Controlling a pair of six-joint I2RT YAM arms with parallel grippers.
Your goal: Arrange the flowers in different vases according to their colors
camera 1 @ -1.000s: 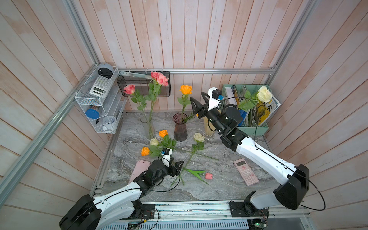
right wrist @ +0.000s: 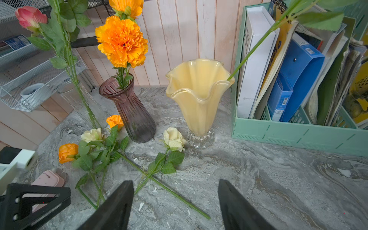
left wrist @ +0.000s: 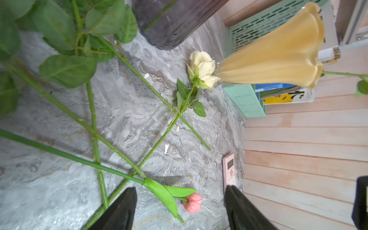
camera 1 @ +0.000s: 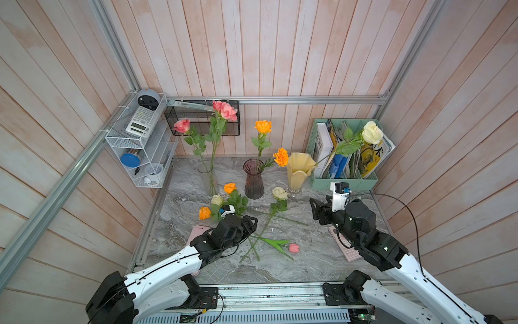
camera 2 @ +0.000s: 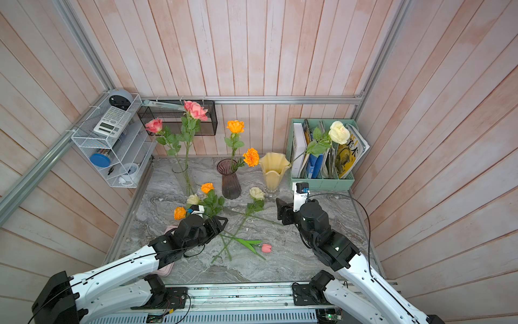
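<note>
At the back left a clear vase [camera 1: 206, 178] holds pink roses [camera 1: 225, 110]. The purple vase [camera 1: 253, 181] beside it has an orange rose [camera 1: 262, 126] and an orange carnation [right wrist: 121, 41]. A white rose [camera 1: 372, 132] leans out of the cream fluted vase [right wrist: 198, 95] to the right. On the table lie two orange flowers [right wrist: 68, 152], two white roses [right wrist: 174, 138] and a pink tulip [left wrist: 192, 202], stems crossed. My left gripper is open above the stems, empty. My right gripper stands open and empty, in front of the cream vase.
A green file box [right wrist: 299, 135] bounds the back right. A pink calculator [left wrist: 228, 170] lies at the right under the right arm; a pink case [right wrist: 48, 180] is at the left. Wire shelves [camera 1: 140, 140] hang left. Table at right is mostly clear.
My right gripper has moved from high near the purple and cream vases, back to the right and lower. The left gripper turned. The flowers look unmoved.
</note>
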